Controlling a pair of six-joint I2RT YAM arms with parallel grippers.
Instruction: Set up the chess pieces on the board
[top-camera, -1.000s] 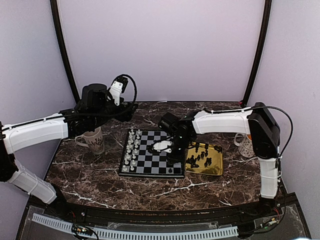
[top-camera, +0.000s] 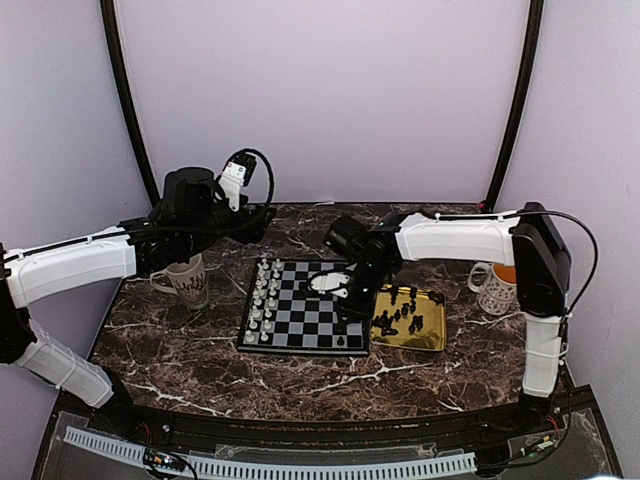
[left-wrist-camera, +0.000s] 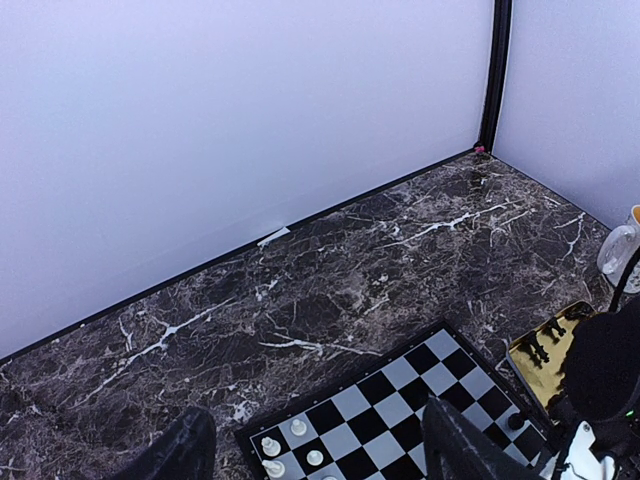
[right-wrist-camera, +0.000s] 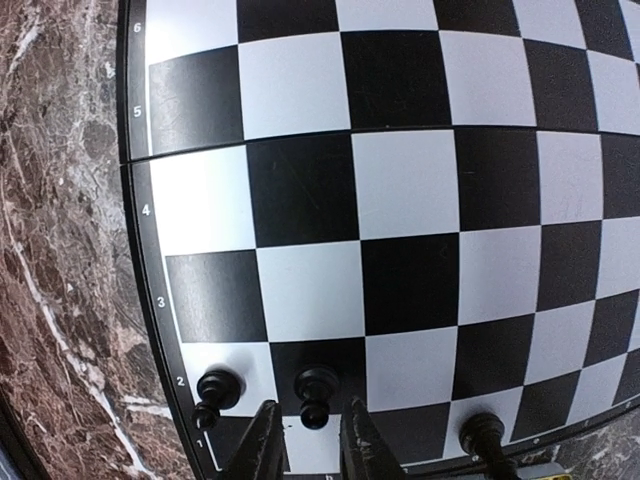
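Note:
My right gripper is open, its fingers parted on either side of a black pawn (right-wrist-camera: 316, 384). That pawn stands upright on a dark square of row 2, with neither finger visibly touching it. Left of it another black pawn (right-wrist-camera: 218, 388) stands on the white row-2 square at the edge. A third black piece (right-wrist-camera: 483, 436) shows at the lower right. White pieces (top-camera: 254, 318) fill two columns on the left side of the chessboard (top-camera: 303, 352). Far from the board pieces, my left gripper hangs raised and open, empty.
A gold tray (top-camera: 436, 338) with several loose black pieces lies right of the board, partly under the right arm. One mug (top-camera: 190, 284) stands left of the board, another mug (top-camera: 496, 292) at the far right. The board's middle squares are bare.
The right arm has shifted slightly right in the top view. The pawn stays on its square. The left arm has not moved.

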